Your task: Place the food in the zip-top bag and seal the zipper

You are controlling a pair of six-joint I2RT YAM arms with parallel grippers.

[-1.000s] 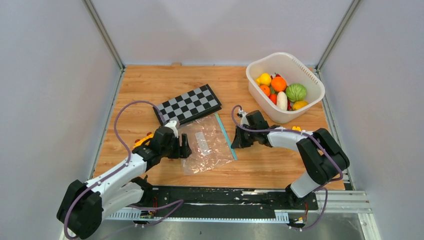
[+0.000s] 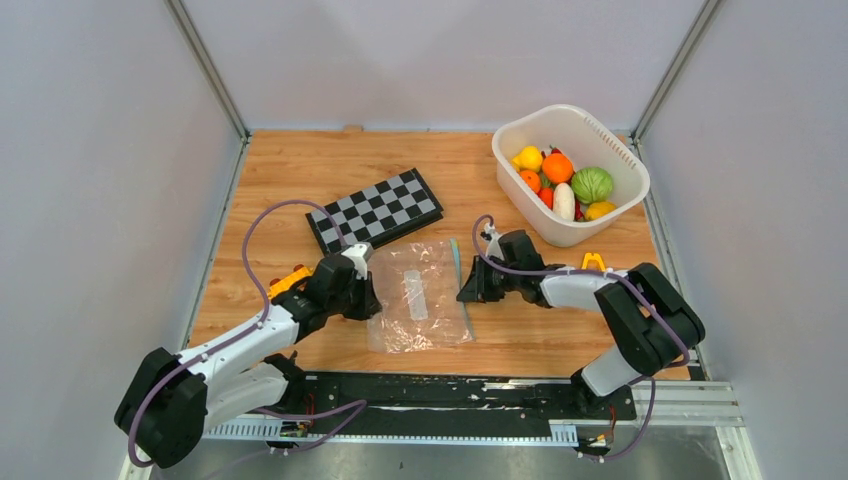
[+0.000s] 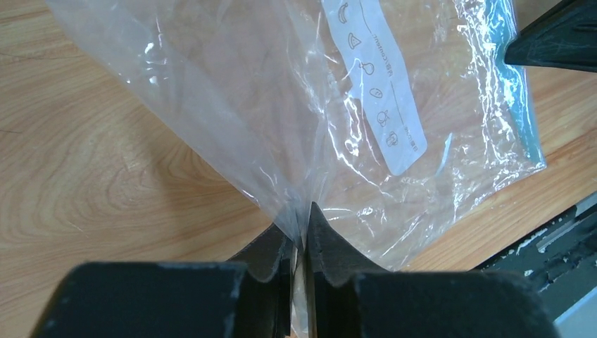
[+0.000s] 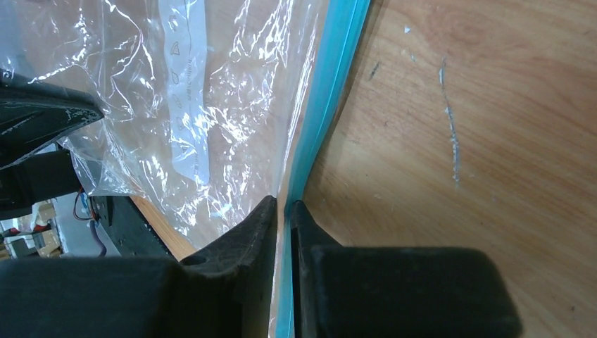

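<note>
The clear zip top bag (image 2: 435, 285) lies flat and looks empty, with a white printed label (image 3: 376, 91) on its face and a blue zipper strip (image 4: 327, 84) along its right side. My left gripper is shut on the bag's gathered film, near its left edge. At the strip, my right gripper has its fingers close together, with the strip in the narrow gap. Whether those fingers press on it is hard to tell. Toy food, such as an orange (image 2: 557, 168) and a cabbage (image 2: 592, 185), sits in the white basket (image 2: 628, 203).
Behind the bag lies a black-and-grey checkerboard (image 2: 378, 215), just beyond its far edge. A yellow toy (image 2: 290, 281) is beside the left arm, and another yellow piece (image 2: 593, 262) lies behind the right arm. Bare wood is free between the checkerboard and the basket.
My left gripper's fingers have come together on the bag and shifted slightly right. The bag has turned, so its zipper strip now runs nearly straight front to back.
</note>
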